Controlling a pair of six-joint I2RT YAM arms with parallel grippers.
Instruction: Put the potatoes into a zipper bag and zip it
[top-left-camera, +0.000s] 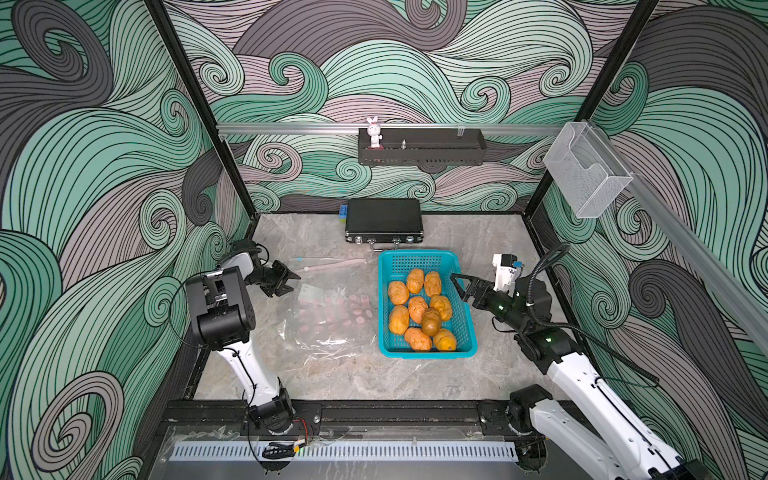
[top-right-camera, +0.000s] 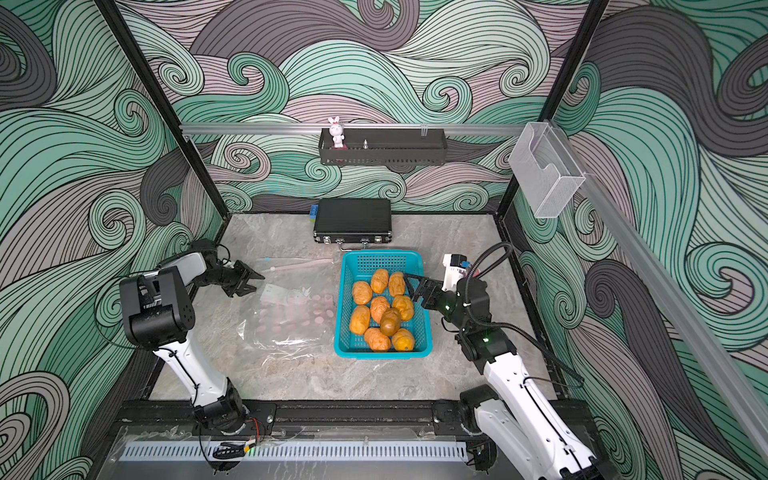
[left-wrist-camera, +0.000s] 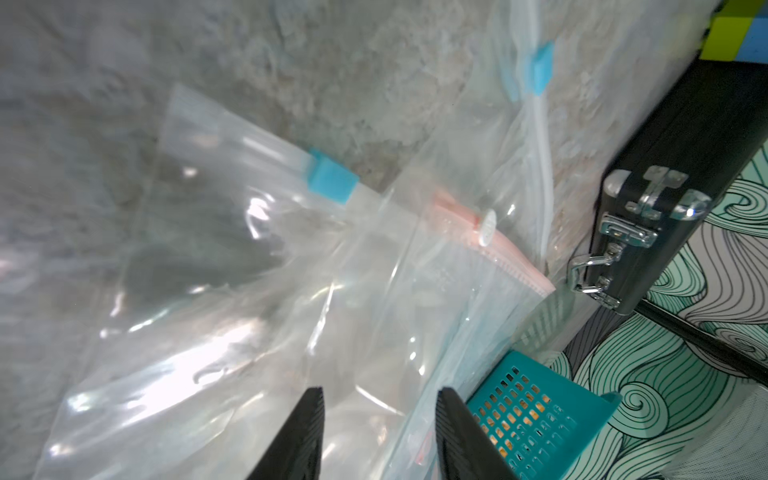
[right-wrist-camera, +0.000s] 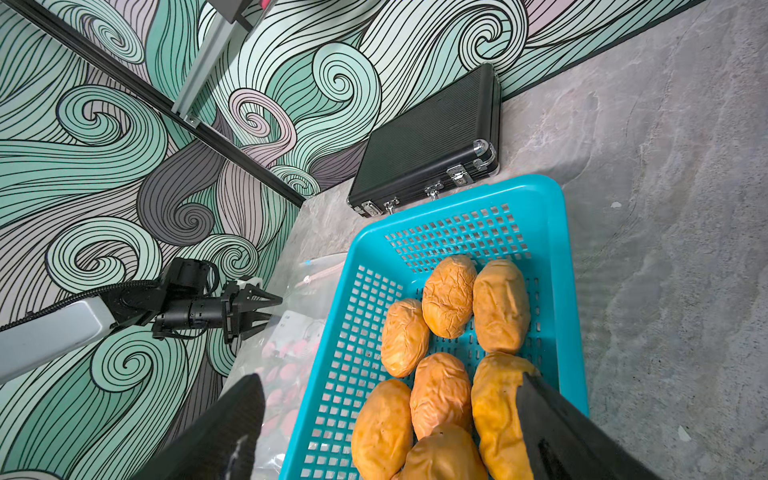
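Note:
Clear zipper bags, with blue and pink sliders, lie layered on the left part of the table. My left gripper hovers at their left edge, fingers apart, nothing between its fingers. Orange-brown potatoes fill a turquoise basket right of the bags. My right gripper is over the basket's right side, open and empty, above the potatoes.
A black case lies at the back of the table behind the basket. A shelf with a rabbit figure hangs on the back wall. Bare table shows at the right and front.

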